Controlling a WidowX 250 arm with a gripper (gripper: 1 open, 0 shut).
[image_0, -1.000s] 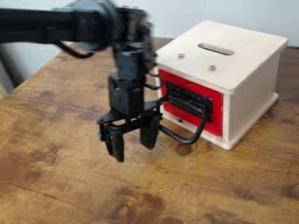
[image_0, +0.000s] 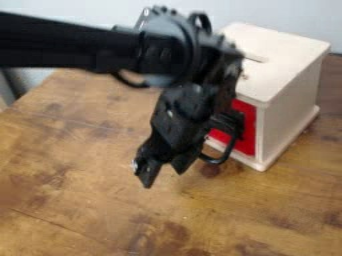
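Note:
My black gripper (image_0: 163, 168) hangs low over the wooden table, in front of a white wooden box (image_0: 283, 95) with a red front panel (image_0: 245, 140). The arm comes in from the upper left and covers much of the red panel and the box's top. A black curved piece beside the gripper lies over the panel. The gripper is blurred, and I cannot tell how far its fingers are apart or whether anything is between them.
The wooden table (image_0: 80, 190) is clear on the left and at the front. A pale wall (image_0: 147, 8) stands behind the box.
The arm has shifted right since about a second ago, now hiding more of the box's top and red front. The gripper is tilted.

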